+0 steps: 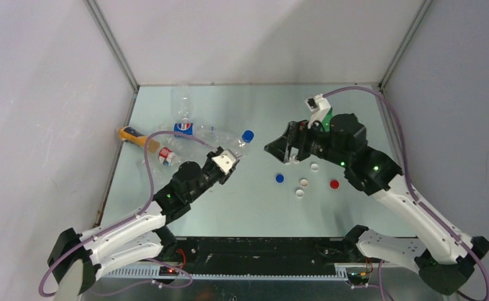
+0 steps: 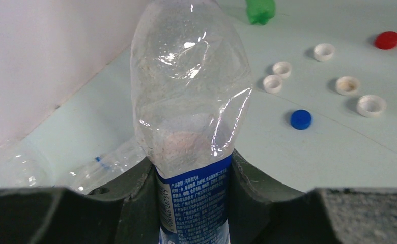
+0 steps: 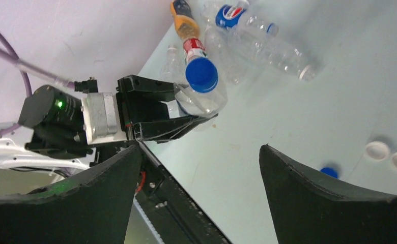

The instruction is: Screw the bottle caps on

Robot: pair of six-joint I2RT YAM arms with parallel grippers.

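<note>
My left gripper (image 1: 223, 166) is shut on a clear plastic bottle (image 2: 191, 86) with a blue label, which fills the middle of the left wrist view. A blue cap (image 1: 247, 136) sits on that bottle's top, seen also as a blue disc (image 3: 202, 75) in the right wrist view. My right gripper (image 1: 283, 147) stands open to the right of the capped bottle, apart from it. Loose caps lie on the table: a blue cap (image 1: 279, 178), a red cap (image 1: 335, 184) and several white caps (image 2: 370, 105).
Several bottles lie at the left of the table, among them an orange one (image 1: 132, 135) and one with a Pepsi label (image 1: 184, 130). A green bottle (image 2: 260, 10) is at the back right, partly behind my right arm. The front middle is clear.
</note>
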